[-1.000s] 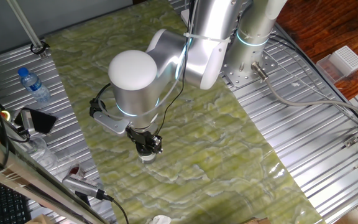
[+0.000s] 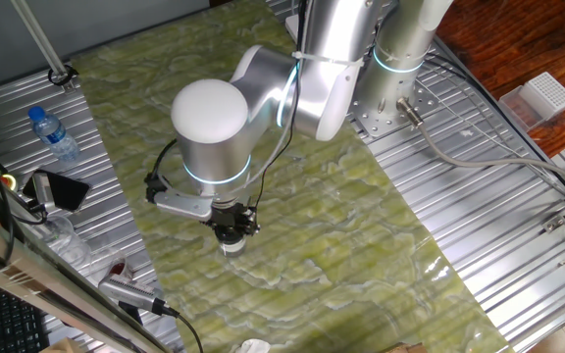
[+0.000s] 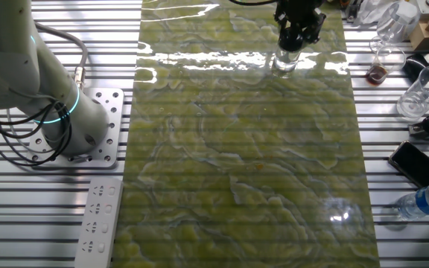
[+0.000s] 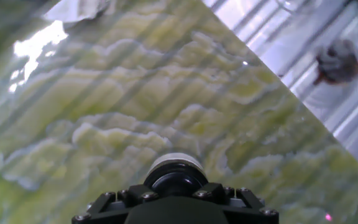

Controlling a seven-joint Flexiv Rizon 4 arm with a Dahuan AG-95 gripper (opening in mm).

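Observation:
My gripper points down over the green marbled sheet, its black fingers close against both sides of a small round jar (image 4: 178, 157). From above, the jar shows a dark round top and a pale rim beyond it; no gap shows between fingers and top. In exterior view 2 the jar (image 3: 283, 64) looks clear below the gripper (image 3: 292, 41), low at the sheet's far end. Whether its base touches the sheet is hard to tell. Exterior view 1 has the gripper (image 2: 231, 231) left of the sheet's middle, with the jar's pale lower part (image 2: 233, 249) underneath.
Left of the sheet (image 2: 341, 226) lie a water bottle (image 2: 55, 135), a phone (image 2: 67, 191) and clear cups (image 2: 62, 238). A grey cylindrical device (image 2: 130, 294) with a cable is nearby. A power strip (image 3: 99, 223) lies by the base. Most of the sheet is clear.
My wrist has turned a little, swinging the camera bracket and cable slightly toward the right in exterior view 1. The jar remains at nearly the same spot.

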